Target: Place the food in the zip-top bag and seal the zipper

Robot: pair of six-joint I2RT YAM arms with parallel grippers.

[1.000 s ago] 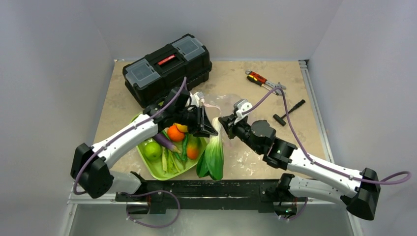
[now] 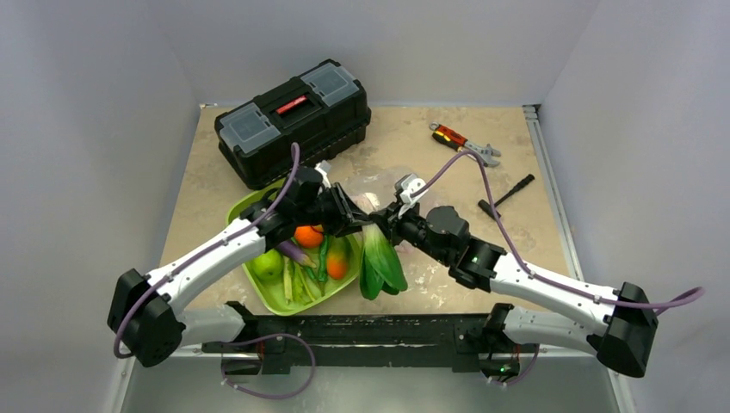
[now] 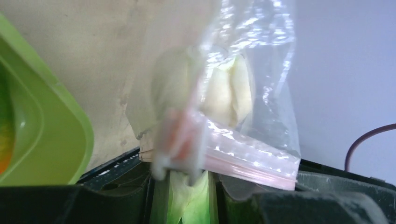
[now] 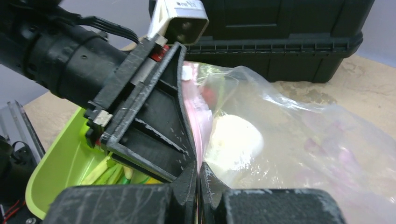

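Observation:
A bok choy (image 2: 383,267) hangs from my left gripper (image 2: 361,219), its green stalk between the fingers in the left wrist view and its white base against or inside the clear zip top bag (image 3: 261,70); which is unclear. My right gripper is shut on the bag's pink zipper edge (image 4: 196,112), beside the left gripper. A green tray (image 2: 275,301) under the left arm holds an orange (image 2: 307,237), a green apple (image 2: 267,265), an eggplant (image 2: 293,253) and several other vegetables.
A black toolbox (image 2: 284,120) stands at the back left. An adjustable wrench (image 2: 482,155) and a black hammer (image 2: 508,196) lie on the right side of the board (image 2: 422,133).
My left gripper has moved back left and slightly toward the top of the top view, lowering the bok choy with it. My right gripper has shifted slightly left.

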